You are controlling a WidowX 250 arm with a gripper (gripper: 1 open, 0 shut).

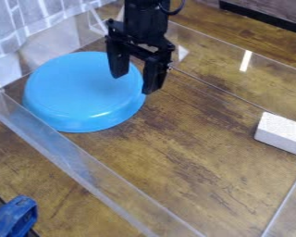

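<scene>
The black gripper (136, 74) hangs over the right part of a round blue lid or disc (79, 93) that lies on the wooden table. Its two dark fingers point down and stand apart, one over the blue disc and one by its right edge, with nothing visible between them.
A white block (281, 132) lies at the right. A blue object (10, 218) sits at the lower left corner. Clear plastic edges run along the left and lower sides. The middle of the table (206, 176) is bare.
</scene>
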